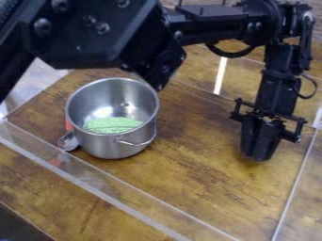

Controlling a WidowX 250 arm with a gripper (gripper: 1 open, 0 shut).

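A steel pot (126,141) stands on the wooden surface at the left, with a pale green object (111,123) inside it. A metal utensil piece (68,140) shows at the pot's left side. My gripper (258,149) is low over the wood on the right, apart from the pot, pointing down. It is shut, with nothing visible between its fingers.
The bare wooden surface (189,198) between and in front of the pot and gripper is clear. Transparent edges run along the front left and right. The black arm covers much of the top of the view.
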